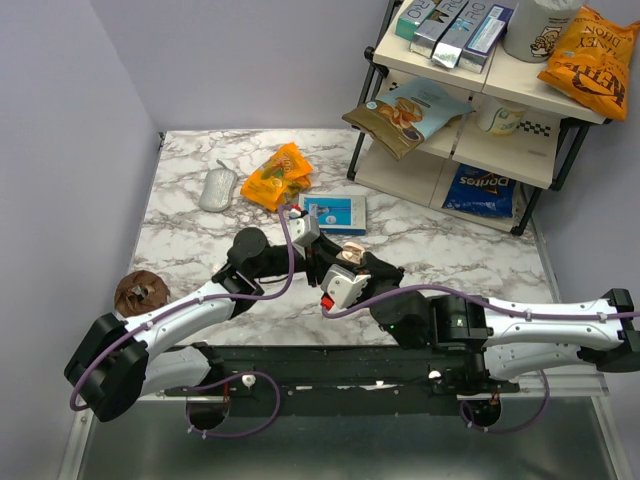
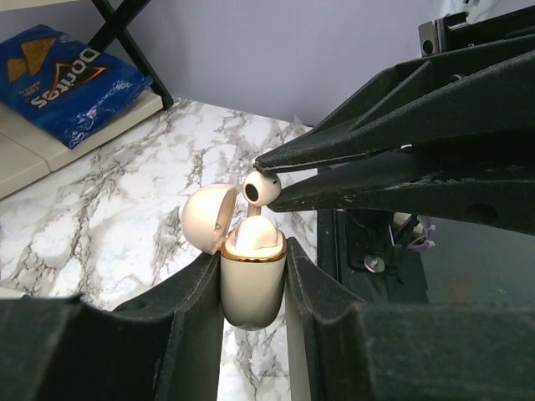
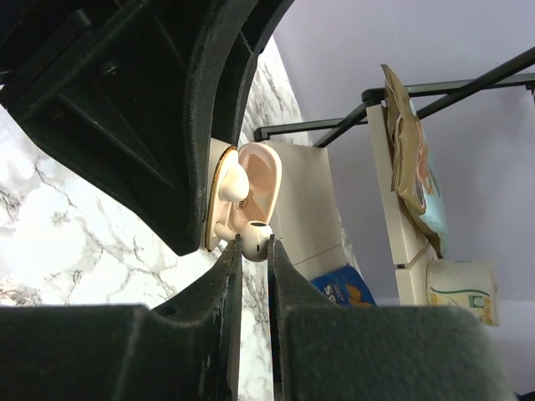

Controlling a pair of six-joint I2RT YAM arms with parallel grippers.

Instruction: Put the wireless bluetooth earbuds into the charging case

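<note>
My left gripper is shut on the white charging case [image 2: 252,288], which has a gold rim and a raised lid [image 2: 206,218]. Inside the case a rounded white piece, seemingly one earbud [image 3: 235,181], shows at the opening. A white earbud [image 2: 262,189] with a dark mark sits at the mouth, its stem pointing down to the case. The fingertips of my right gripper stand on either side of it, close against its head; whether they press on it I cannot tell. From above, both grippers meet and mostly hide the case [image 1: 351,252].
A blue-white box [image 1: 336,214], an orange bag [image 1: 278,177] and a grey pouch [image 1: 217,188] lie farther back on the marble table. A loaded shelf [image 1: 440,150] stands at the back right. Open table surrounds the grippers.
</note>
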